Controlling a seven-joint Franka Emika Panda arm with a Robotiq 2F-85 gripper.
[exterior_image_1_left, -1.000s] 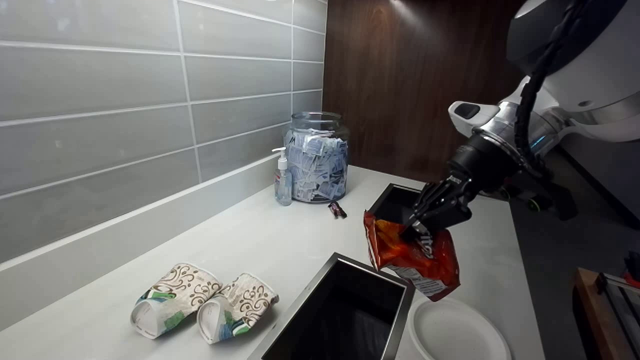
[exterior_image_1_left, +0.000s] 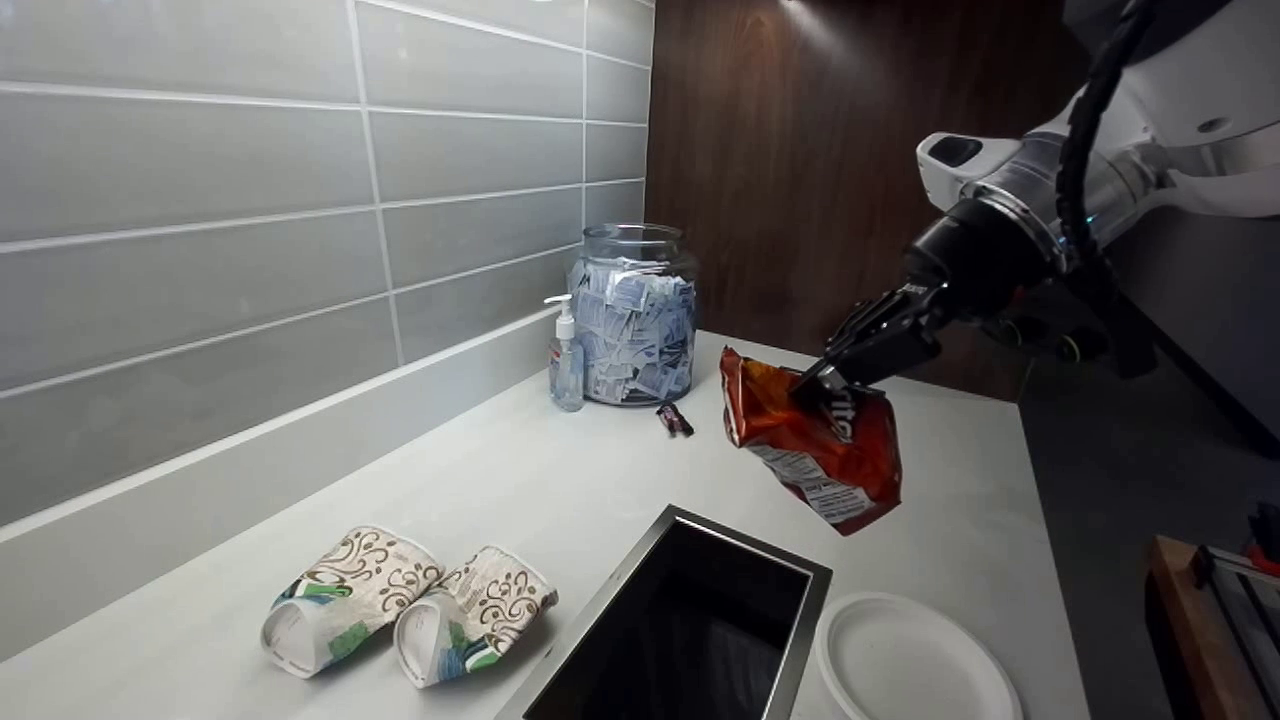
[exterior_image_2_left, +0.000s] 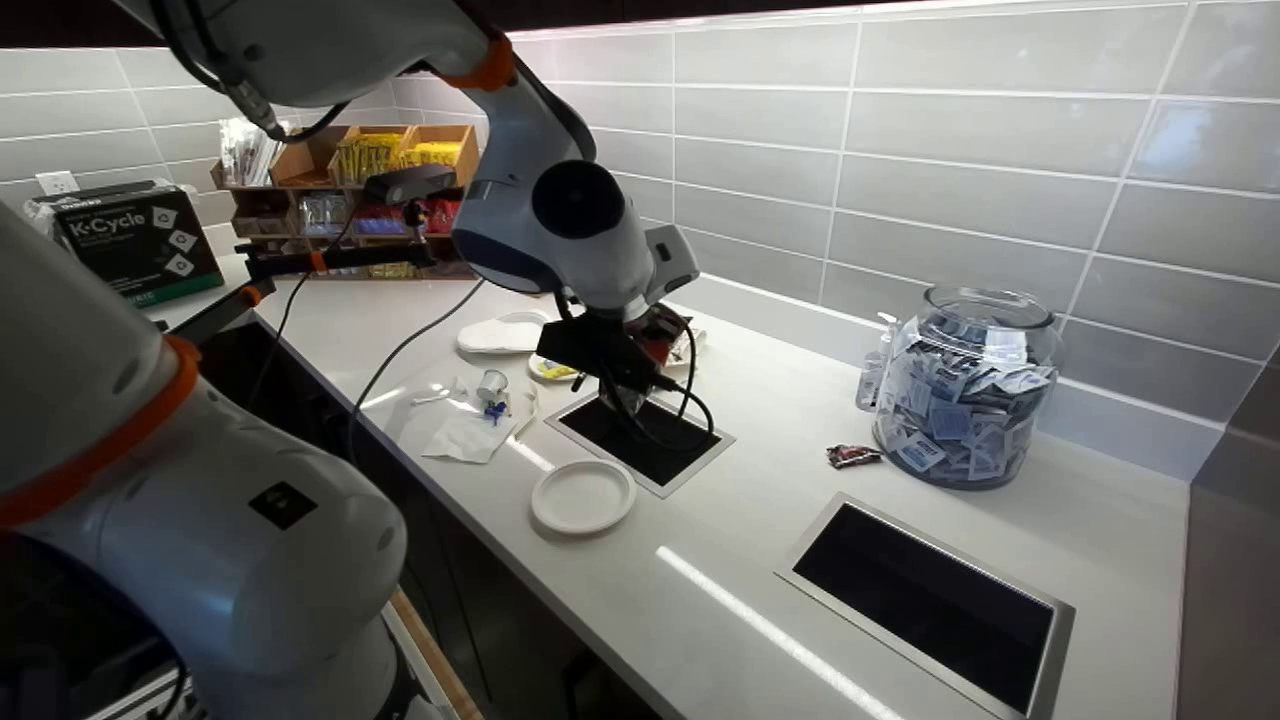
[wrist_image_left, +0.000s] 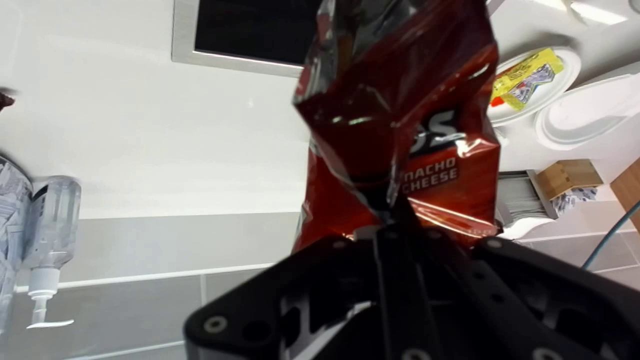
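A crumpled red chip bag (exterior_image_1_left: 828, 450) with "NACHO CHEESE" lettering hangs in the air above the counter. My gripper (exterior_image_1_left: 819, 382) is shut on the bag's thin film, pinching it near the upper part. Seen from the wrist, the bag (wrist_image_left: 456, 138) rises from between the fingers and covers much of the middle, hiding part of the counter behind it. In the second exterior view the arm hides most of the bag, leaving a bit of red. Below and to the left of the bag in the first exterior view lies a dark metal-rimmed bin opening (exterior_image_1_left: 690, 624).
Two crumpled paper cups (exterior_image_1_left: 354, 596) lie left of the opening, and a white plate (exterior_image_1_left: 918, 672) sits to its right. Near the wall stand a glass jar (exterior_image_1_left: 636, 318) of packets and a pump bottle (exterior_image_1_left: 566, 372). A second opening (exterior_image_2_left: 930, 600) lies near the jar.
My gripper and the bag have moved up, and slightly left for the bag, in the first exterior view. The bag stays pinched; the cups, plate and jar are unmoved.
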